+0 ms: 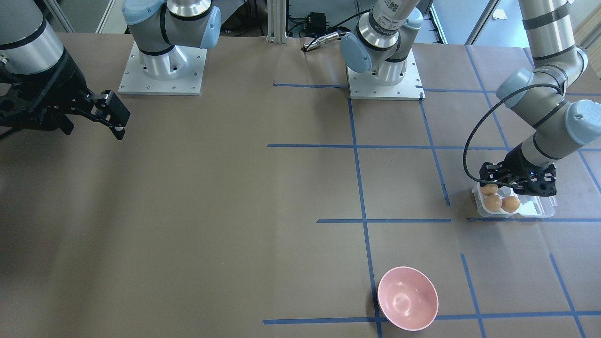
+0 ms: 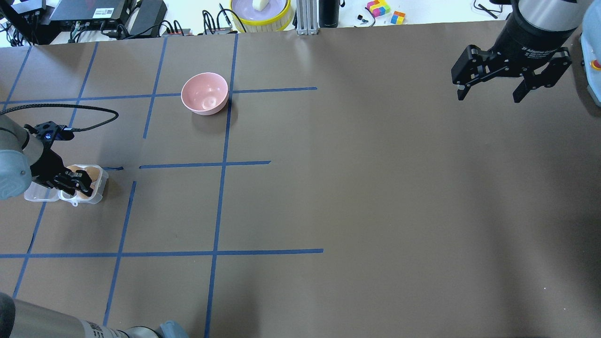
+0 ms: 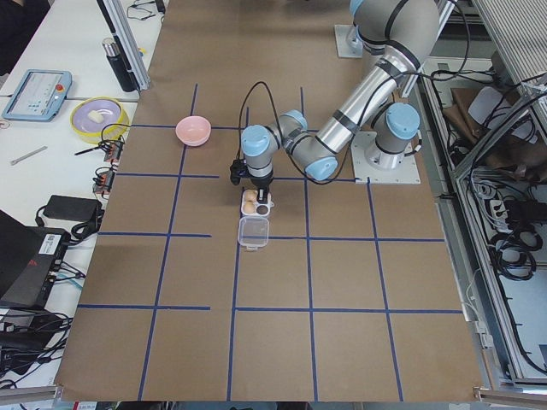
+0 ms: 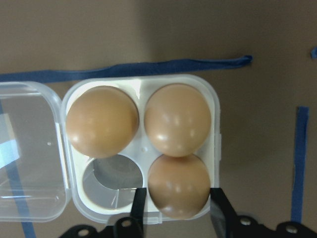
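A clear plastic egg box (image 2: 96,191) with a white four-hole insert holds three brown eggs: upper left (image 4: 101,121), upper right (image 4: 177,119) and lower right (image 4: 178,188); the lower-left hole is empty. Its clear lid (image 4: 29,148) lies folded open to the left in the wrist view. My black gripper is low over the box, fingers apart on either side of the lower-right egg. Whether they touch it I cannot tell. A pink bowl (image 1: 407,295) sits empty on the table, away from the box.
The brown table (image 1: 225,225) carries blue tape lines and is largely bare around the bowl. A second black gripper (image 2: 501,84) hangs at the far side. Other arm bases (image 1: 389,87) stand along the back edge.
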